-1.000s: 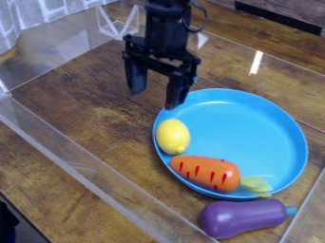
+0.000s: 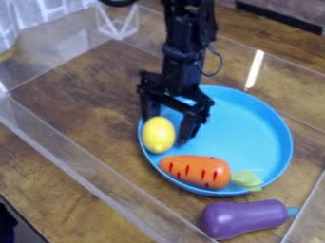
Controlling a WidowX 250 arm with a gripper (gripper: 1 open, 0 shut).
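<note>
My black gripper point(image 2: 173, 111) is lowered over the left part of a blue plate point(image 2: 248, 128), its open fingers around a yellow egg-shaped object point(image 2: 159, 136). An orange toy carrot point(image 2: 197, 170) with green leaves lies on the plate's front part, just in front of the yellow object.
A purple eggplant point(image 2: 241, 216) lies outside the plate at the front right. Bare wooden surface point(image 2: 76, 85) fills the left and back, with clear walls along the edges.
The gripper has come down and forward onto the yellow object. The plate and the things on it sit slightly further left.
</note>
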